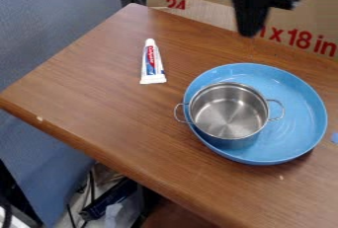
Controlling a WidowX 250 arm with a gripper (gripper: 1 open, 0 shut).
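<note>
My black gripper (pixel 251 20) is high at the top of the view, blurred, above the back of the table and apart from the things on it; whether it is open or shut is unclear. A steel pot (pixel 228 110) with two wire handles sits in a blue plate (pixel 295 114) on the right of the table. A white toothpaste tube (pixel 152 64) lies upright in the view, left of and behind the plate.
The wooden table (pixel 93 114) is clear on its left and front. A cardboard box (pixel 311 25) stands behind it, and a grey-blue panel (pixel 40 25) is at the left edge. A small blue piece lies at the right edge.
</note>
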